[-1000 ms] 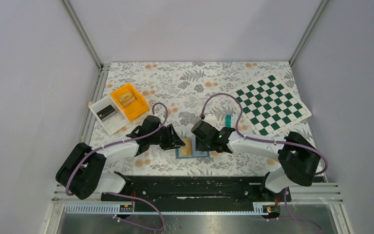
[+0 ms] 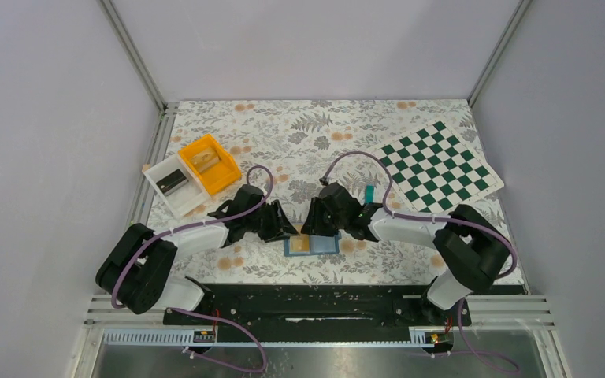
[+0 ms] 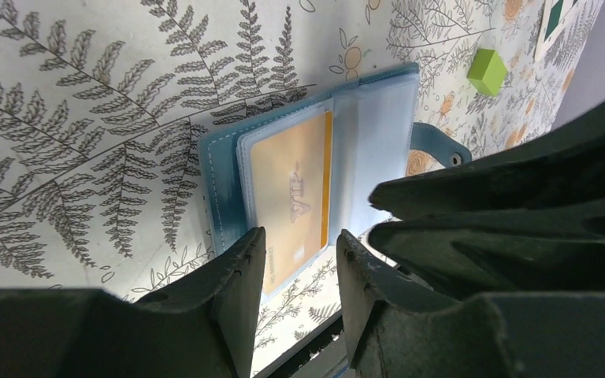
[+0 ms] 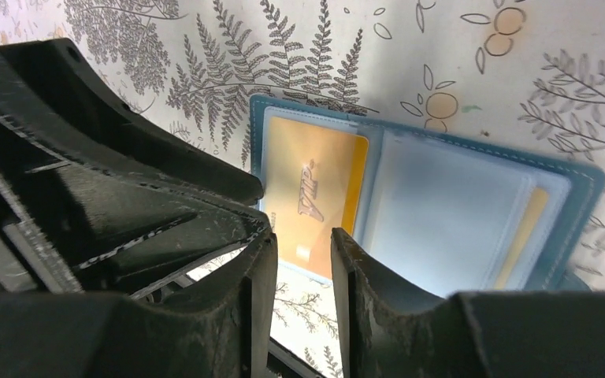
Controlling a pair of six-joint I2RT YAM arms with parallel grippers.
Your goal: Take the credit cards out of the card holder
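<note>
The card holder (image 2: 324, 247) lies unfolded on the table, blue with clear pockets. Its left pocket shows a gold card (image 4: 307, 173) with a yellow edge strip, lying within the pocket. A pale sheet covers the right pocket, where a narrow tan strip (image 4: 522, 236) shows near its far edge. My left gripper is over the gold card's side of the holder, its fingers apart with the gold card's lower part seen between them. Close beside it, my right gripper is also open, above the gold card's lower part. Whether any fingertip touches the card cannot be told.
A white tray (image 2: 160, 171) and an orange tray (image 2: 227, 176) stand at the left. The green checkered board (image 2: 439, 167) lies at right, and a green block (image 3: 487, 72) is behind the holder. The back middle of the table is free.
My right gripper has moved left from the holder's right half towards the gold card and my left gripper. The left arm has shifted only slightly. The card holder stays in place.
</note>
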